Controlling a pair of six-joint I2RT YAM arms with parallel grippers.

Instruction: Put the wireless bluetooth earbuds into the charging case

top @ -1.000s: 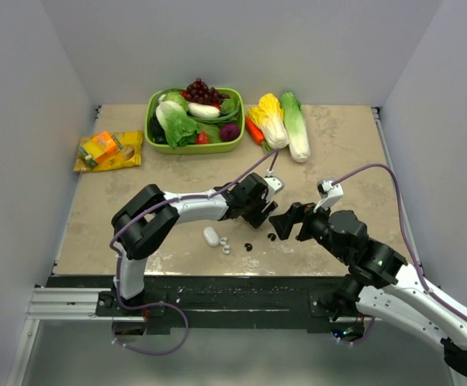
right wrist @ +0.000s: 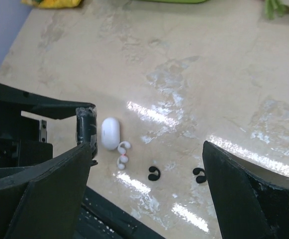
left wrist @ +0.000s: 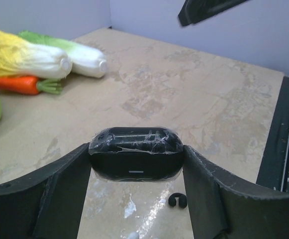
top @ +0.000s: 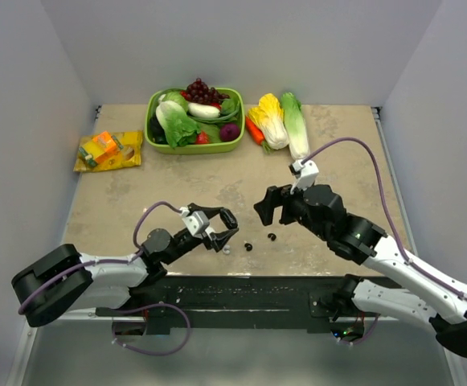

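My left gripper is shut on a glossy black charging case [left wrist: 134, 153], which it holds up above the table; its lid looks closed. The same case [top: 228, 219] shows dark at the fingertips in the top view. Two black earbuds lie apart on the table: one [right wrist: 154, 173] left of the other [right wrist: 199, 175] in the right wrist view. Over to the right, my right gripper [top: 272, 207] hangs open with nothing between its fingers. A white case [right wrist: 110, 133] and white earbuds [right wrist: 123, 154] lie near the held case.
A green basket of vegetables [top: 149, 121] stands at the back, with cabbages [top: 296, 129] and a carrot [top: 256, 133] beside it. A yellow snack bag [top: 129, 151] lies at the back left. Mid-table is clear.
The left arm has swung left and toward the front, with the black case showing at its gripper now. The right gripper has shifted, lately leftward. The loose earbuds have stayed put.
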